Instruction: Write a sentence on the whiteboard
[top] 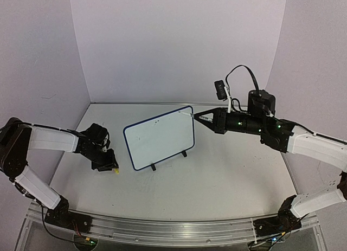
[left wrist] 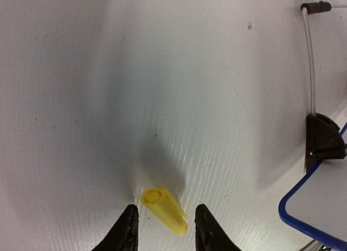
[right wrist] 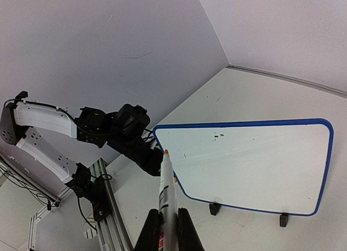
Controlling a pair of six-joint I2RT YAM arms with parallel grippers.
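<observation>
A white marker (right wrist: 168, 207) with a bare orange tip points forward from my right gripper, whose fingers are shut on its barrel. In the top view the marker (top: 186, 114) overlaps the upper right of the whiteboard (top: 160, 137); whether its tip touches the board, I cannot tell. Low over the table at the left is my left gripper (top: 114, 167). Its fingers (left wrist: 129, 229) stand apart in the left wrist view, with a yellow cap (left wrist: 167, 212) tilted between them and gaps showing beside it. Whether the cap rests on the table is unclear.
Two dark feet (top: 185, 153) hold up the blue-framed board, which is angled on the white table (top: 233, 175). A few small dark marks (right wrist: 219, 135) show near its upper edge. Open table lies to the front and right. Walls enclose the back and sides.
</observation>
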